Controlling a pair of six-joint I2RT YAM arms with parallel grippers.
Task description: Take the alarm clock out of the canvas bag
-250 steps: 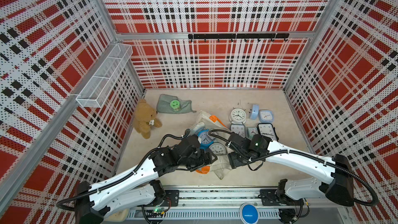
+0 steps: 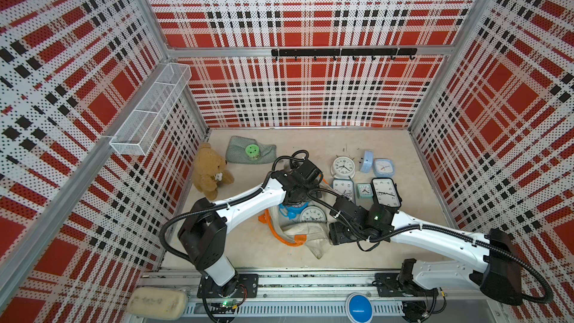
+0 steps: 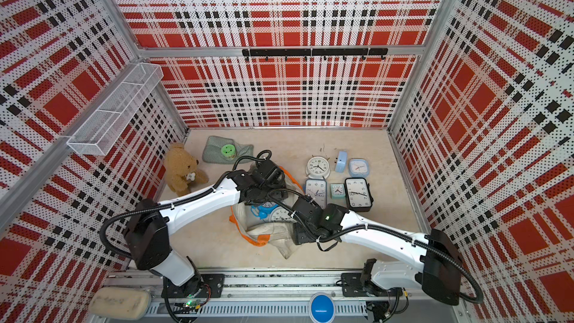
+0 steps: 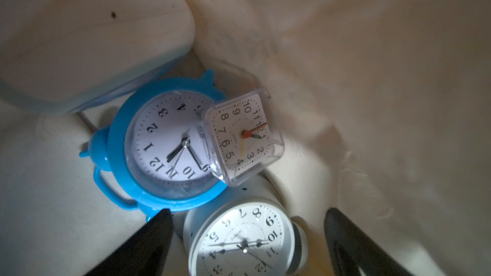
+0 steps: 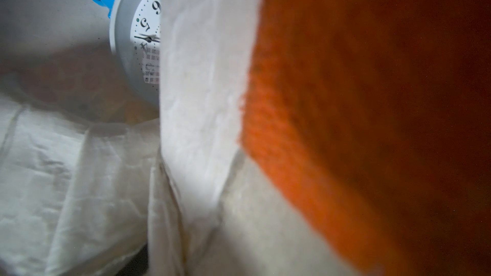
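The off-white canvas bag [image 2: 312, 231] with orange handles lies open at the table's front middle. Inside, the left wrist view shows a blue round alarm clock [image 4: 118, 138], a small clear-cased square clock [image 4: 244, 138] leaning on it, a white round clock [image 4: 245, 245], and a pale rounded object [image 4: 97, 46]. My left gripper points down over the bag, open, its fingers either side of the white round clock and apart from it. My right gripper [image 2: 336, 233] is at the bag's right front edge; canvas and orange strap [image 5: 286, 138] fill its view and hide its fingers.
Several clocks stand right of the bag, including a white round one [image 2: 343, 166] and a black-framed one [image 2: 385, 192]. A teddy bear [image 2: 208, 170] and a grey-green cloth [image 2: 238, 150] lie at left. The back middle and right front of the table are bare.
My left arm has swung up and away from the front edge, bringing its gripper from the bag's front to over its far part. The right arm has barely moved.
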